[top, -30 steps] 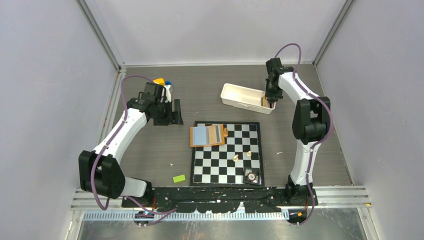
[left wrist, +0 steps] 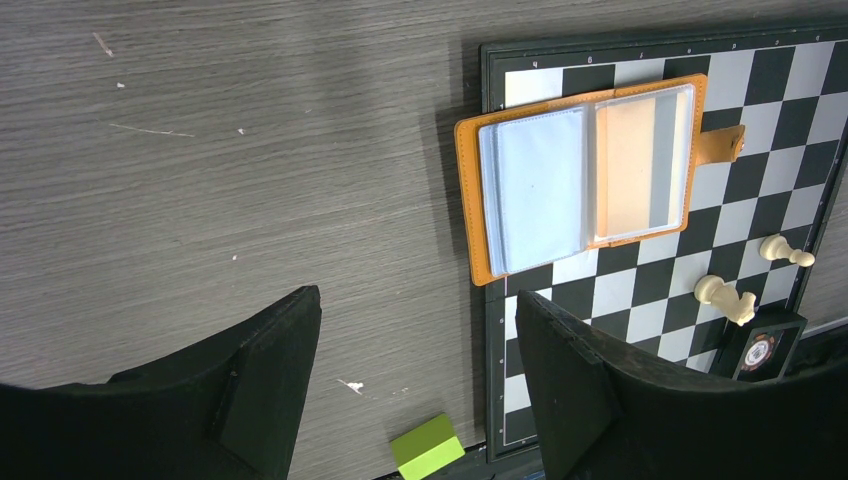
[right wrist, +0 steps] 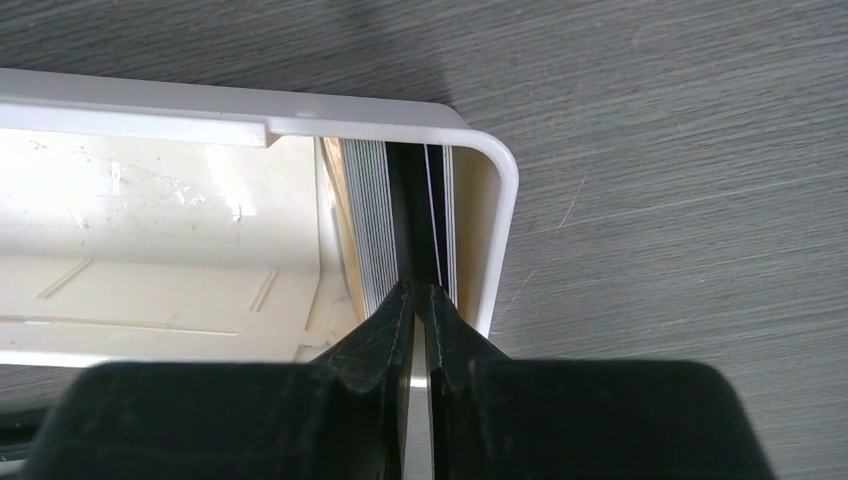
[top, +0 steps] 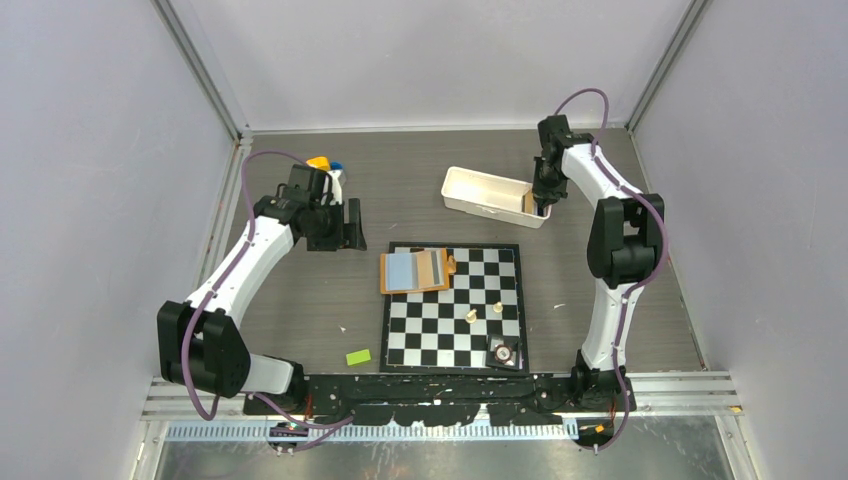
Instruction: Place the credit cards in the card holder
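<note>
The tan card holder (left wrist: 470, 200) lies spread open on the chessboard, with a light blue sleeve on its left and a clear sleeve on its right. Upright cards (right wrist: 370, 225) stand on edge at the right end of the white box (right wrist: 506, 200), beside a darker slot and thin card edges. My right gripper reaches in over this end; its fingertips are a narrow gap apart at the dark slot, and whether a card sits between them is unclear. On the left side, my left gripper hangs over the table, open and empty.
The chessboard (top: 455, 345) carries two pale chess pieces and a small black clock-like object (top: 503, 352). A green block (top: 358, 357) rests to its left. Yellow and blue items (top: 318, 162) are behind my left arm. Bare table lies between left arm and box.
My right gripper has shifted slightly to the right at the box's end. The left arm, box and card holder stay where they were.
</note>
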